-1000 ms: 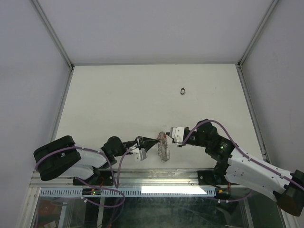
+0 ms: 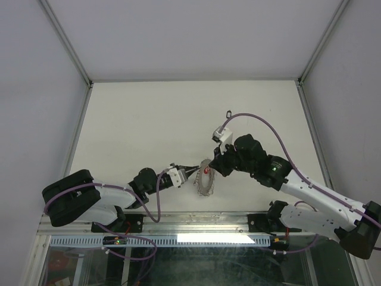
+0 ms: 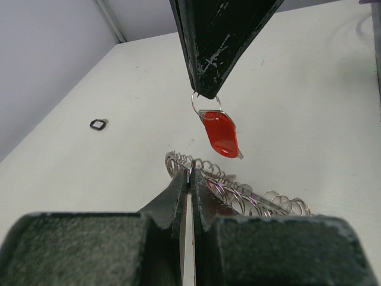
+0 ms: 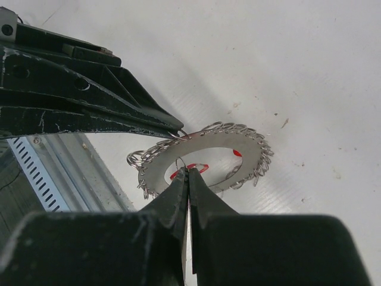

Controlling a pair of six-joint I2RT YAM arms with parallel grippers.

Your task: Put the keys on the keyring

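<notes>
The keyring [image 2: 205, 185], a grey oval band edged with small wire loops, hangs from my left gripper [image 2: 199, 168], which is shut on its edge. In the right wrist view, the left fingertips meet the upper rim of the keyring [image 4: 156, 165]. My right gripper is shut on a thin wire ring attached to a red key [image 4: 200, 167]. From the left wrist, that red key [image 3: 222, 134] dangles below the right fingertips, above the keyring's wire loops and apart from my left gripper. Another red bit [image 4: 237, 153] shows inside the oval; what it belongs to is unclear.
A small dark rectangular object [image 2: 228, 114] lies alone toward the back of the white table [image 2: 143, 125]. Most of the tabletop is clear. A metal rail [image 2: 178, 219] runs along the front edge.
My right wrist has tilted and risen, and its arm has swung toward the back. The keyring now shows a wider oval, while the left arm has shifted only slightly.
</notes>
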